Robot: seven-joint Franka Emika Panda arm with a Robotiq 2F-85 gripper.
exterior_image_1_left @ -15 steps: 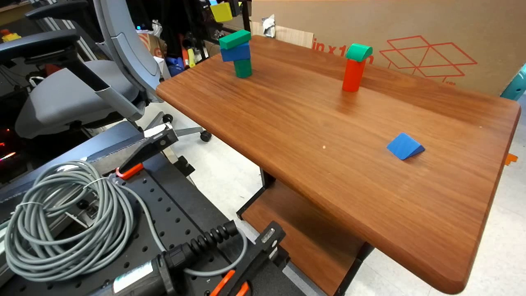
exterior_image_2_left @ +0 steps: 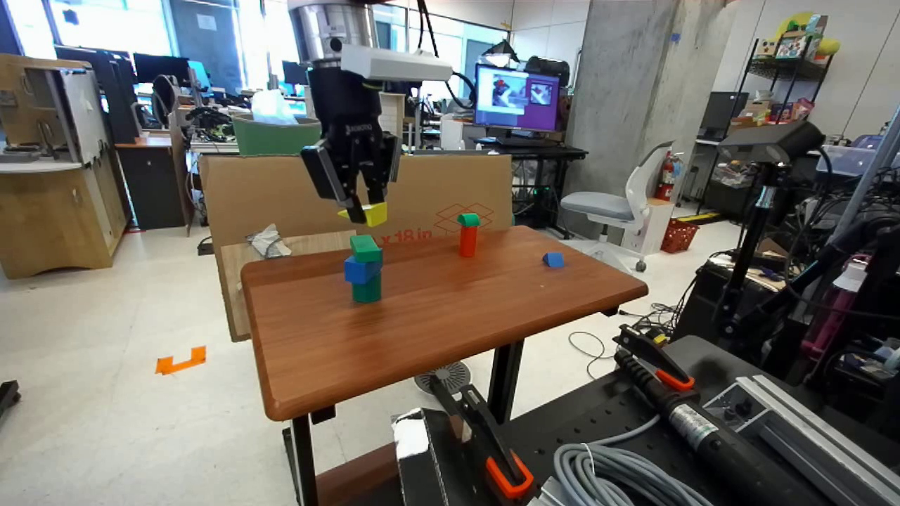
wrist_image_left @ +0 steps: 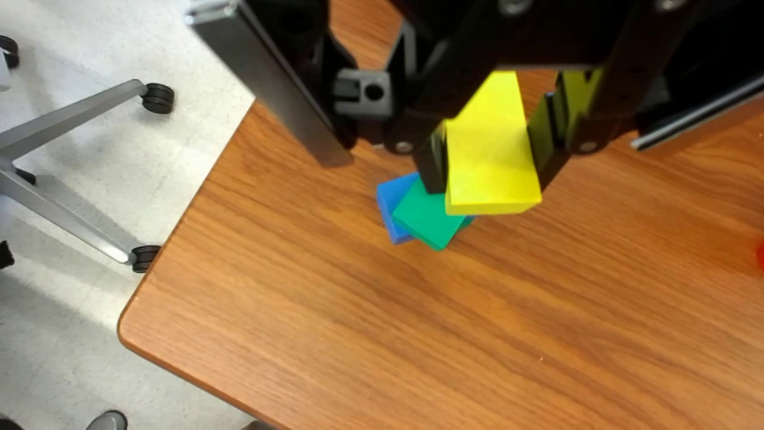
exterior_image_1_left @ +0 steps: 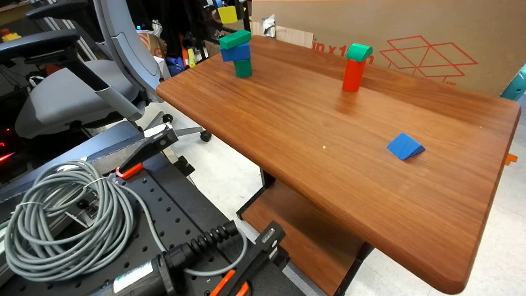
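A yellow block (wrist_image_left: pixel 492 154) is clamped between the fingers of my gripper, which is shut on it. In exterior view 2 the gripper (exterior_image_2_left: pixel 364 206) hangs above the table with the yellow block (exterior_image_2_left: pixel 375 214) in it. Just below stands a stack: a green block (exterior_image_1_left: pixel 235 39) on top, turned askew on a blue block (exterior_image_1_left: pixel 236 52), over a green base piece (exterior_image_1_left: pixel 243 68). Clear space shows between the yellow block and the stack in both exterior views.
A red cylinder (exterior_image_1_left: pixel 353 75) stands upright with a green half-round piece (exterior_image_1_left: pixel 358 52) on it. A blue wedge (exterior_image_1_left: pixel 405 146) lies alone on the wooden table (exterior_image_1_left: pixel 296 133). Cardboard (exterior_image_1_left: pixel 419 29) walls the far side. Much of the tabletop is bare.
The yellow block in my gripper has shifted slightly right and down in exterior view 1. The stack, cylinder and wedge are unmoved.
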